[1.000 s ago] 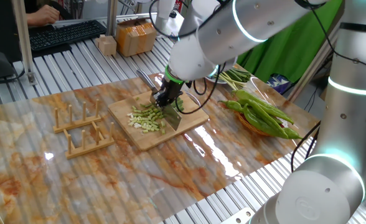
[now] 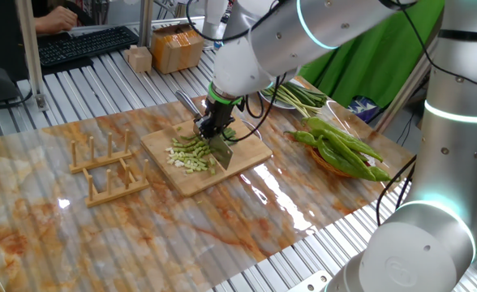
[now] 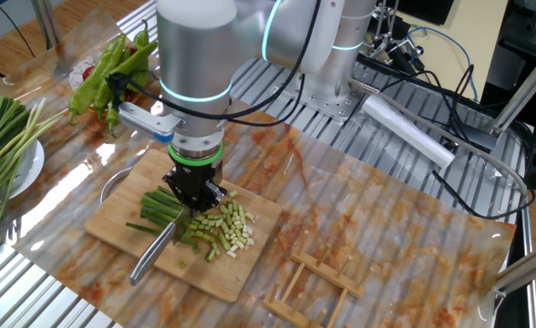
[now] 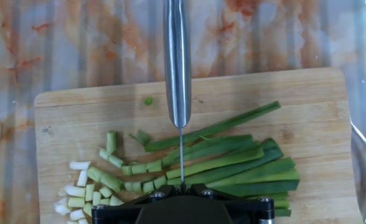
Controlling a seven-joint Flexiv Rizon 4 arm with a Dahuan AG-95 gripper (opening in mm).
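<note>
My gripper is shut on a kitchen knife, gripping it at the blade's upper part. The knife's steel handle [image 4: 178, 62] points away from the gripper in the wrist view, and its broad blade [image 2: 223, 153] reaches down to the wooden cutting board [image 3: 236, 284]. Long green stalks [image 4: 245, 168] lie to the right of the blade in the wrist view. To its left are short chopped pieces [image 4: 96, 194], pale and light green. Whether the blade's edge touches the board cannot be seen, as the vegetables and the gripper hide it.
An empty wooden rack [image 2: 109, 169] with upright pegs stands beside the board. Beyond the board's other side are a basket of long green peppers [image 2: 336, 146] and a plate [image 3: 29, 173] with more green stalks. The marbled tabletop in front of the board [image 2: 165, 243] is clear.
In exterior view 1 the arm's wrist and the gripper, with the knife, have shifted slightly to the left. The board, rack and peppers have stayed in place.
</note>
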